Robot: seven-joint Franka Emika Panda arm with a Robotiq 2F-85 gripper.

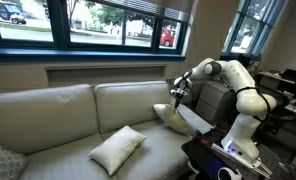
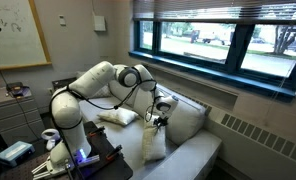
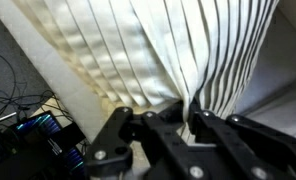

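Observation:
A cream pillow with pleated stripes [image 3: 138, 45] fills much of the wrist view, its cloth gathered into a fold that runs to the fingertips. My gripper is shut on that fold; the exact pinch is dark and partly hidden. Seen from exterior view 1, the pillow [image 1: 172, 119] leans at the sofa's right end, with the gripper [image 1: 178, 97] at its upper edge. Exterior view 2 shows the same pillow [image 2: 153, 144] standing tilted on the seat beneath the gripper [image 2: 159, 119].
Another light pillow [image 1: 118, 149] lies on the sofa seat [image 1: 76, 160], and a grey one [image 1: 3, 162] sits at the far left. The sofa backrest [image 1: 123, 103] runs behind them. Cables [image 3: 13, 105] and dark equipment lie beside the sofa. Bare seat separates the left and middle pillows.

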